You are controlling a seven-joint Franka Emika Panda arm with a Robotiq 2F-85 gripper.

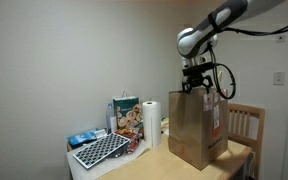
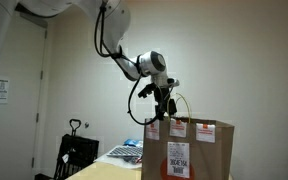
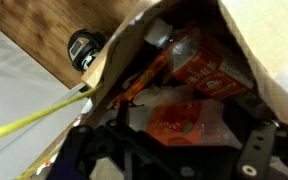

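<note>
A large brown paper bag [image 1: 189, 130] stands upright on the table, its top open. My gripper [image 1: 197, 87] points down at the bag's mouth, with its fingertips about level with the rim. In the wrist view the open gripper is over the bag's inside. Below it lies a clear-wrapped package [image 3: 179, 118] with red contents, partly covered by the gripper. Beside that rests a bottle [image 3: 206, 66] with a red label and a pale cap. Nothing appears held. The bag's walls hide its contents in both exterior views.
Left of the bag stand a paper towel roll [image 1: 151, 118], a patterned bag [image 1: 127, 117] and a black-and-white rack [image 1: 101, 149]. A wooden chair [image 1: 246, 122] is behind the bag. The table's front middle [image 1: 149, 165] is clear.
</note>
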